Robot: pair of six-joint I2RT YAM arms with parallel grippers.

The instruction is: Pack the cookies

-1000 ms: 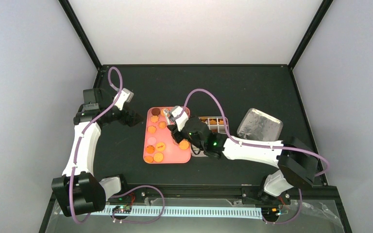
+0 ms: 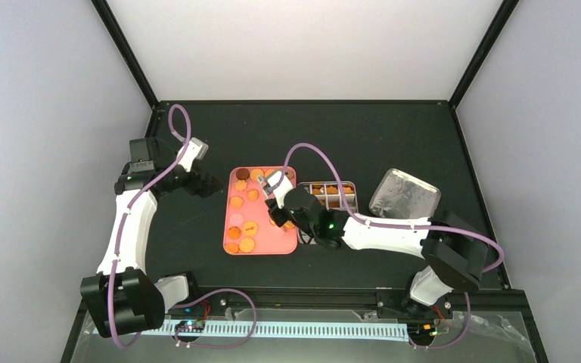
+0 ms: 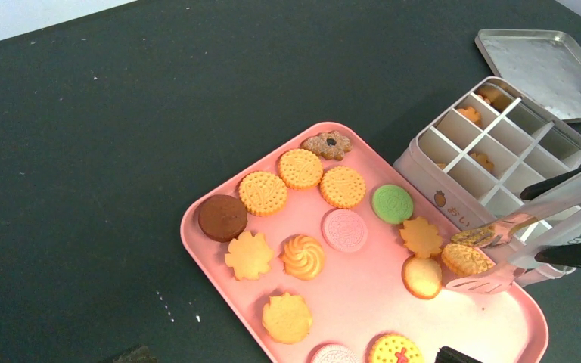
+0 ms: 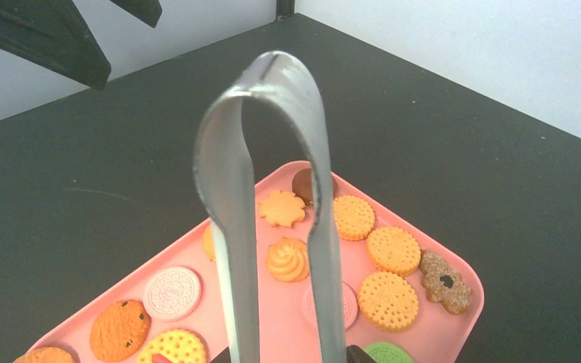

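Pink tray carries assorted cookies, among them a chocolate round, a green one and a flower-shaped brown one. Metal tongs are held in my right gripper, whose black fingers press on both arms. In the left wrist view the tong tips stand on either side of an oval cookie at the tray's right side; firm grip on it cannot be told. My left gripper hangs open and empty left of the tray.
A white divided box adjoins the tray's right side, with cookies in several compartments and others empty. Its metal lid lies farther right. Dark table is clear behind and left of the tray.
The right arm with the tongs has shifted slightly to the right and down over the tray. The left arm has stayed still.
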